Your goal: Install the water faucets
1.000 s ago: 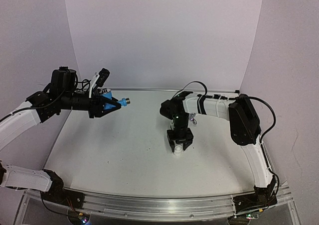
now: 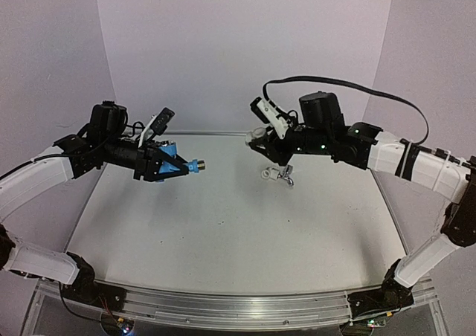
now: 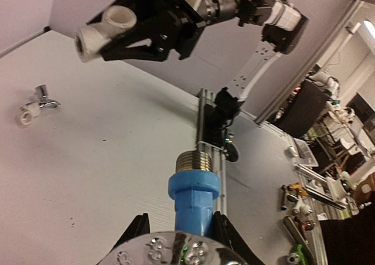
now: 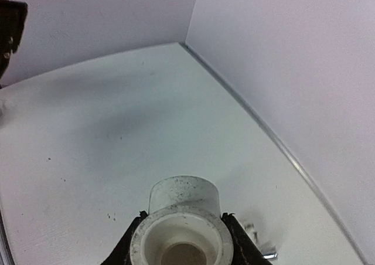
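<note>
A blue pipe fitting with a brass threaded end [image 3: 194, 197] is clamped in my left gripper [image 2: 178, 169], raised over the left side of the table. The thread points toward the middle. Opposite it, my right gripper [image 2: 262, 141] is shut around a white pipe fitting [image 4: 184, 196], held in the air with a round open end facing the right wrist camera. A clear gap separates the two pieces. Behind and below the right gripper, a chrome faucet with a white fitting [image 2: 278, 174] lies on the table; the left wrist view shows this faucet [image 3: 41, 105] too.
The front and middle of the white table [image 2: 230, 239] are bare apart from small dark specks. Walls close in the back and sides. A dark cable [image 2: 357, 85] arches above the right arm.
The right arm has swung up off the table with the white fitting, turning it toward the left arm. My left gripper has shifted slightly right and toward the front, still holding the blue fitting.
</note>
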